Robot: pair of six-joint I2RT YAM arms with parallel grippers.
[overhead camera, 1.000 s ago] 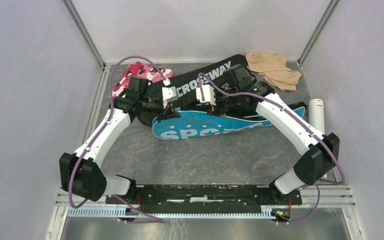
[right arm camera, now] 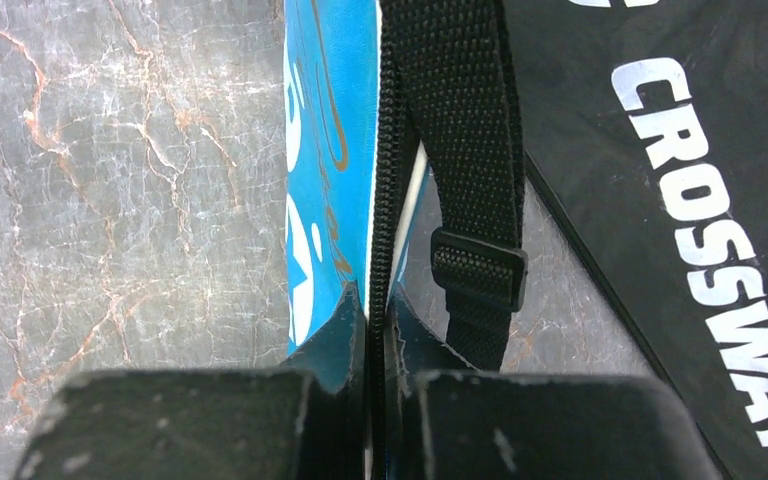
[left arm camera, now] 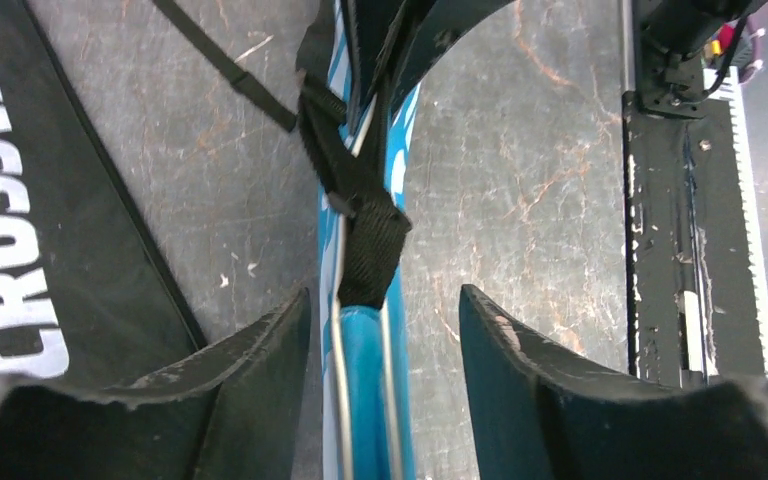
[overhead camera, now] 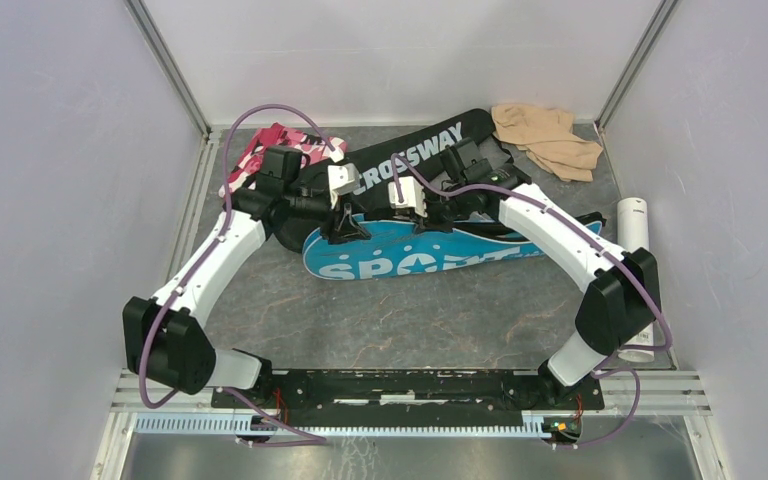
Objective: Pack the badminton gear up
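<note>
The blue racket bag [overhead camera: 420, 255] stands on its side along the middle of the floor, black zipper and strap [right arm camera: 475, 150] along its upper edge. My right gripper is shut on that zipper edge, as the right wrist view shows. My left gripper is open above the bag's upper edge near its left end, fingers either side of it. The black CROSSWAY bag [overhead camera: 410, 150] lies flat behind the blue one.
Pink patterned cloth [overhead camera: 265, 150] lies at back left, a tan cloth [overhead camera: 545, 140] at back right. A white tube [overhead camera: 633, 225] lies along the right edge. The front floor [overhead camera: 390, 320] is clear.
My left gripper has risen slightly and opened. The right arm has shifted a little to the left at its elbow, with the gripper staying at the bag's edge.
</note>
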